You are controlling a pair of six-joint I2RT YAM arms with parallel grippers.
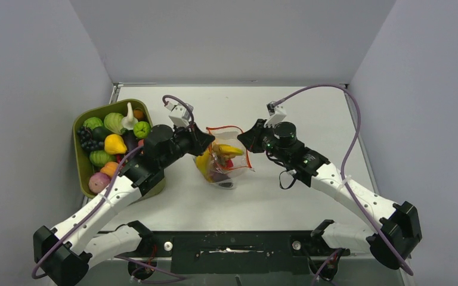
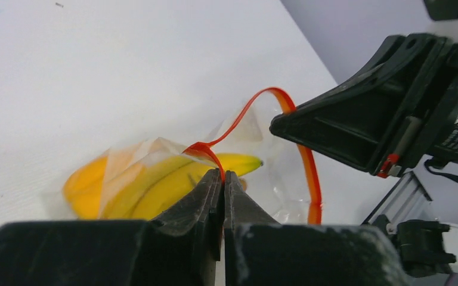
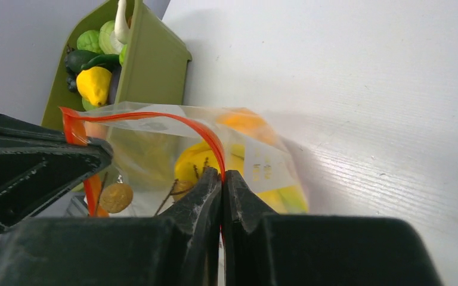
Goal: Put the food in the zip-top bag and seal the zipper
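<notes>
The clear zip top bag [image 1: 229, 170] with an orange-red zipper edge hangs between my two grippers, its mouth gaping. Inside, a yellow banana shows through the plastic, and brownish food [image 3: 117, 197] is visible in the right wrist view. My left gripper is shut on the bag's edge; the orange strip runs in between its fingertips. On the opposite side of the mouth, my right gripper is shut on the zipper edge too. The bag's lower part is partly hidden by folds and glare.
A green bin [image 1: 81, 158] full of toy fruit and vegetables, with a yellow pepper [image 1: 115, 144] among them, stands at the left, partly beneath my left arm. White table surface [image 1: 316, 125] is clear at the back and right.
</notes>
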